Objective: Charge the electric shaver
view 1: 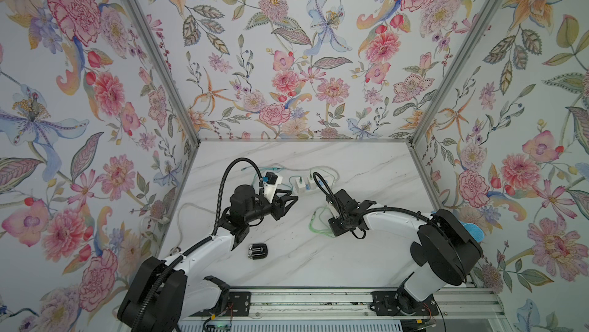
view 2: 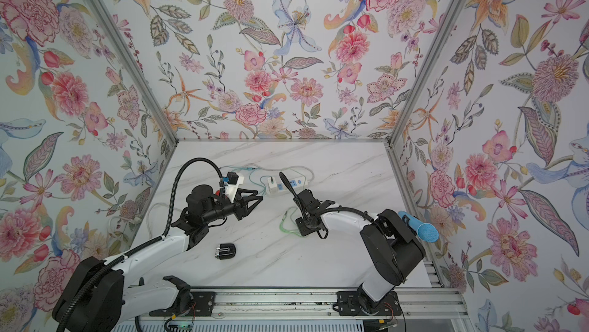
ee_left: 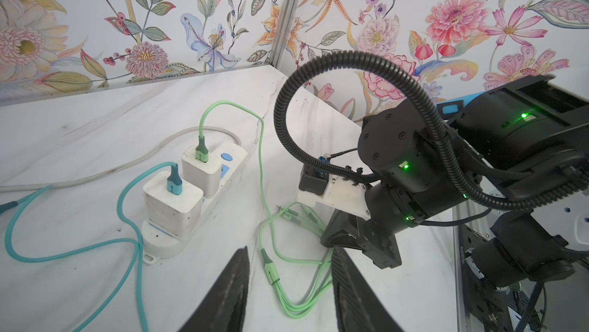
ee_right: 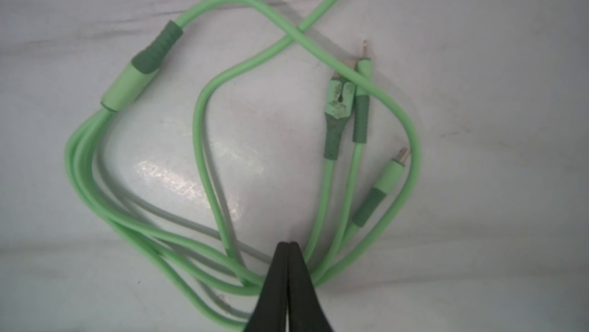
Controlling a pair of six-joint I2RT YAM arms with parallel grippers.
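The small black shaver [view 1: 258, 251] lies on the table in front of my left arm. A green charging cable [ee_left: 270, 273] lies looped on the tabletop; one end is plugged into a white adapter [ee_left: 202, 169] on the power strip [ee_left: 227, 165]. In the right wrist view its several slim plugs [ee_right: 362, 111] lie in the loop. My right gripper is shut over the gathered strands, which pass behind its fingertips; whether any is pinched is hidden. My left gripper stands open and empty above the table, left of the cable.
A teal cable [ee_left: 79, 251] runs from a second white adapter [ee_left: 173, 203] on the same strip. A blue cup-like object [view 2: 419, 227] is at the far right beyond the right arm. The front middle of the table [view 1: 306, 264] is clear.
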